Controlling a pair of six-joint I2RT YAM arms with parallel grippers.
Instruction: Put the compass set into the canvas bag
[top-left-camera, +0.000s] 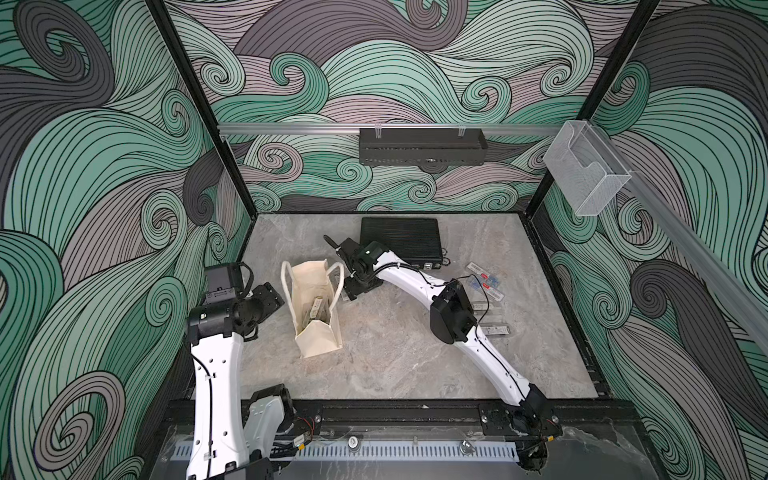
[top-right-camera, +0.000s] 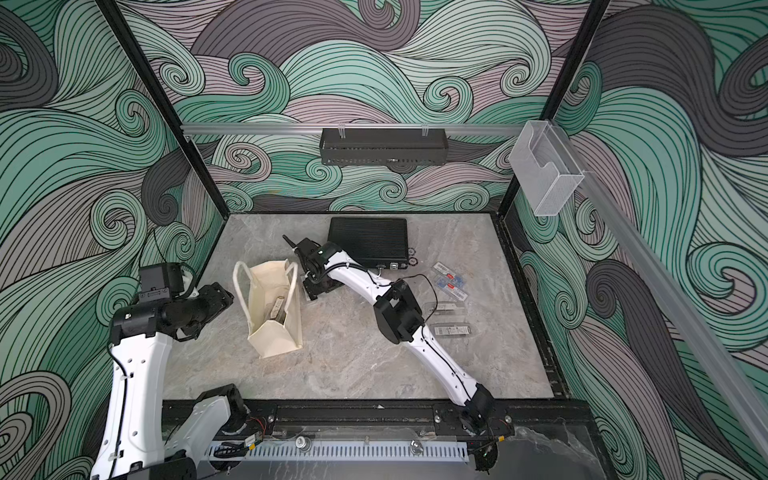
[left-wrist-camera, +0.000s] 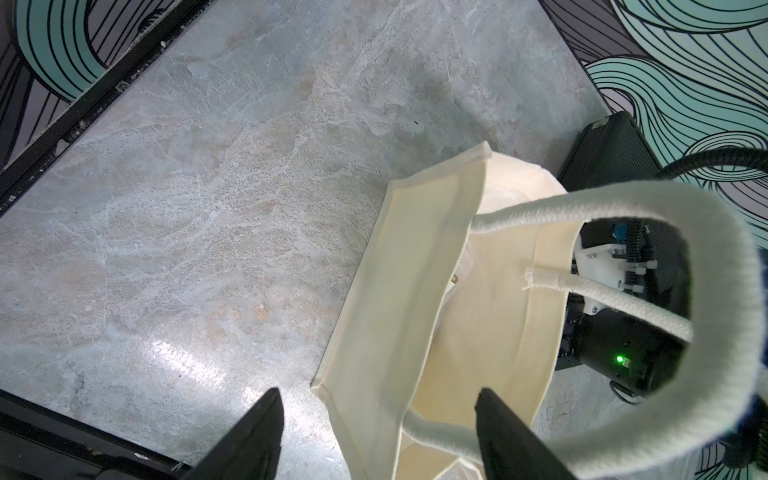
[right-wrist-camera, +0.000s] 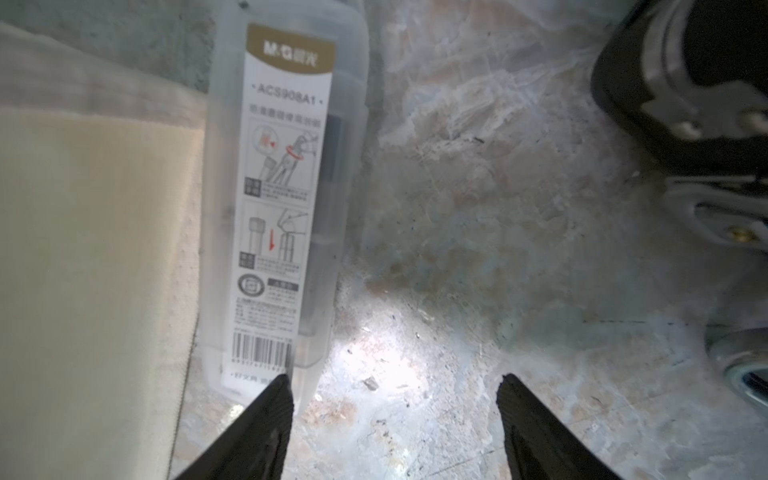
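A clear plastic compass set (right-wrist-camera: 276, 200) with a white and gold label lies flat on the table, right against the canvas bag (right-wrist-camera: 88, 304). My right gripper is open just above the table, one fingertip over the near end of the case and nothing between its fingers. Upright with its mouth open, the cream canvas bag (top-left-camera: 318, 340) has another labelled case (top-left-camera: 316, 307) inside. My left gripper is open and empty left of the bag; in its wrist view a bag handle (left-wrist-camera: 720, 336) loops past the right finger.
More labelled cases (top-left-camera: 496, 329) lie at the table's right side, near a clear pack with blue parts (top-left-camera: 485, 281). A black briefcase (top-left-camera: 400, 240) rests at the back, behind my right arm. The front middle of the table is bare.
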